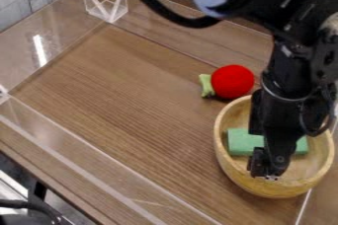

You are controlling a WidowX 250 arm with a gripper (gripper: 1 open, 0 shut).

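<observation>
The black gripper [283,150] reaches down from the top right into a yellow bowl [264,187] at the right of the camera view. Its fingers are over and beside a green block [243,142] in the bowl, partly covering it. Whether they hold the block cannot be told.
A red round object [232,80] with a small green piece [207,86] lies behind the bowl. A clear plastic item [105,2] is at the back left. The wooden table [106,111] is bare across its middle and left.
</observation>
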